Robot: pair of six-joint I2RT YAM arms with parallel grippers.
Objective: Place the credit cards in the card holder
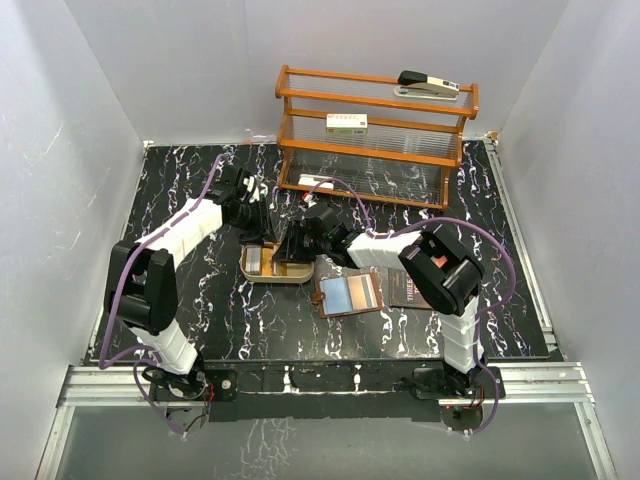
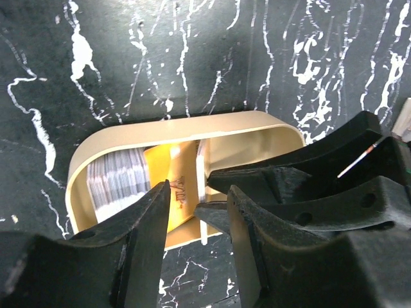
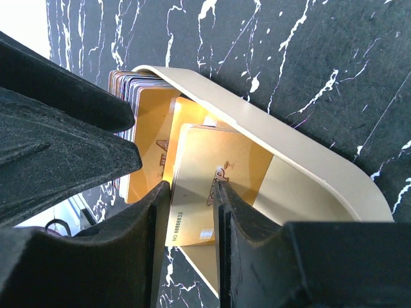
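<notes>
A tan box stands under both grippers, holding grey striped-edge cards at one end and orange-yellow cards mid-box. In the right wrist view an orange card leans among them. My right gripper is inside the box, its parted fingers around this card's lower part; firm contact cannot be made out. Above the box my left gripper has its fingertips apart, with no card visibly gripped. The open brown card holder, with blue and tan panels, lies right of the box.
A dark book lies right of the holder. Behind rises a wooden rack bearing a stapler and a small box. The two grippers are crowded close together; the table in front of the box is clear.
</notes>
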